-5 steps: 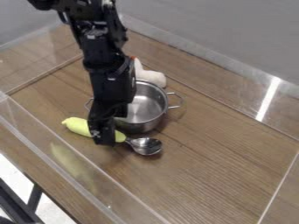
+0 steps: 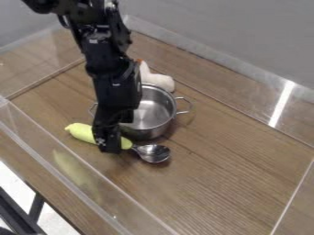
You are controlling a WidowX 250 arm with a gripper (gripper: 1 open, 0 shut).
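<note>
The black gripper (image 2: pixel 108 138) reaches down at the left of centre, its fingertips low over a pale yellow-green corn-like object (image 2: pixel 81 133) lying on the wooden table. A steel pot (image 2: pixel 154 112) with side handles stands just behind and right of the gripper, partly hidden by it. A metal spoon (image 2: pixel 153 153) lies in front of the pot, its handle end near the yellow object. Whether the fingers are open or shut on anything is hard to make out against the dark arm.
A whitish, pinkish object (image 2: pixel 156 79) lies behind the pot. The wooden table (image 2: pixel 221 184) is clear to the right and front. A wall runs along the back, and the table's edge is at the lower left.
</note>
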